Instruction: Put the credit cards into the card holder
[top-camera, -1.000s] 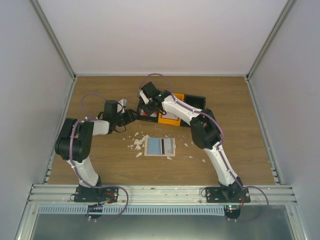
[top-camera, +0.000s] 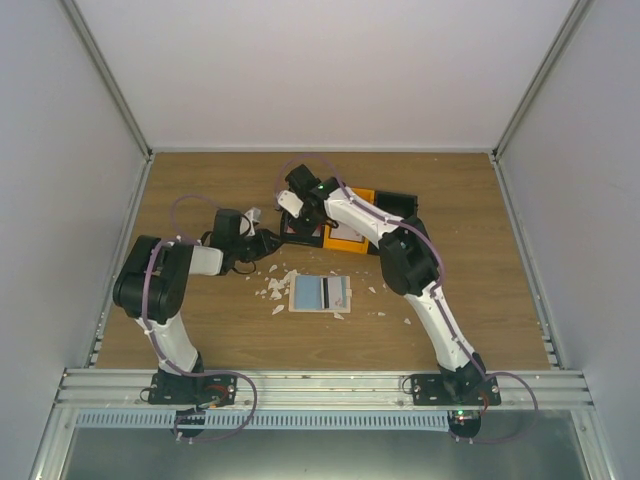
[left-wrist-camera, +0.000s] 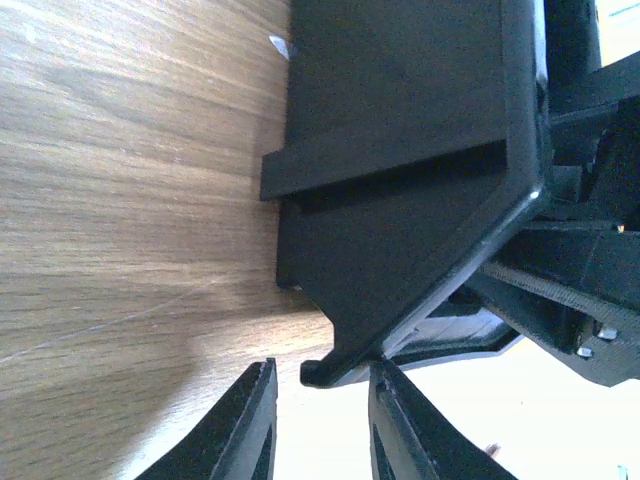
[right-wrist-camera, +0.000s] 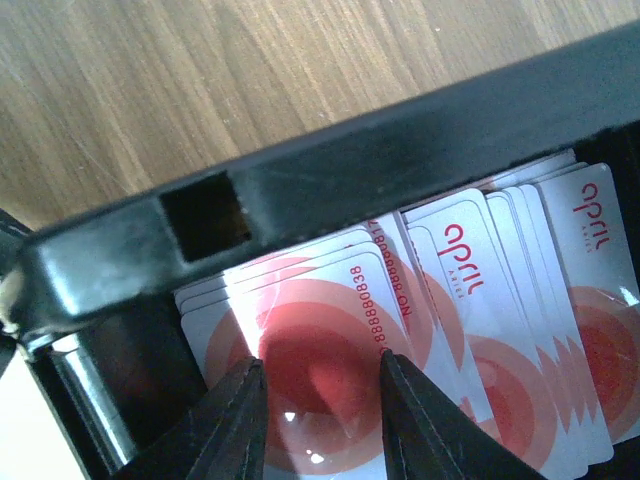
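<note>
White credit cards with red circles (right-wrist-camera: 315, 350) lie in overlapping stacks inside a black bin (right-wrist-camera: 300, 185) in the right wrist view. My right gripper is part open above the front stack, with its fingertips apart and no card visibly pinched between them. At the bin's left end in the top view is my left gripper (top-camera: 278, 240). In the left wrist view its fingers (left-wrist-camera: 263, 400) are apart on either side of a black bin corner (left-wrist-camera: 325, 372); contact is hard to tell. A flat light-blue and white piece (top-camera: 320, 293), perhaps the card holder, lies on the table.
A yellow bin (top-camera: 347, 238) and another black bin (top-camera: 397, 205) continue the row to the right, partly under my right arm. White scraps (top-camera: 275, 287) are scattered near the blue piece. The table's far right is bare.
Over the last second the row of bins has slid slightly to the right, and my left gripper has moved the same way. My right arm has shifted only a little. The blue piece has stayed put.
</note>
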